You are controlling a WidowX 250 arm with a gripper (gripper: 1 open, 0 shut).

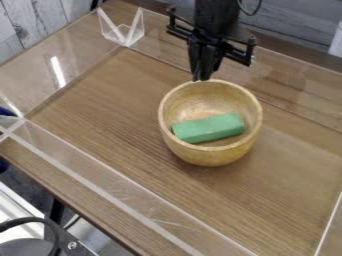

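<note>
A round wooden bowl [211, 151] stands on the wooden table [107, 150] in the middle right of the camera view. A green block [209, 128] lies inside it. My black gripper [201, 73] hangs just above and behind the bowl's back rim, its fingers pointing down and close together. I see nothing held between them, and it looks shut.
A clear plastic object [120, 28] sits at the upper left near the table's back. Cables lie beyond the left edge at the lower left. The table left and right of the bowl is mostly clear.
</note>
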